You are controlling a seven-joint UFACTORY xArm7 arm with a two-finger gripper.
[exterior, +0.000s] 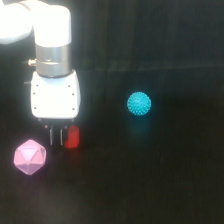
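Note:
My gripper (57,136) points down at the left of the view, below its white body, with two thin dark fingers. A small red block (72,138) sits on the dark surface at the right finger, partly covered by the gripper. Most of the block shows to the right of that finger; whether they touch I cannot tell. A gap seems to show between the fingers, but the dark background hides how far the fingers stand apart. Just left of and nearer than the gripper lies a pink many-faced ball (30,157).
A spiky cyan ball (139,103) rests alone, well to the right of the arm. Dark surface around it and across the front right is clear. The pink ball is close beside the gripper's left side.

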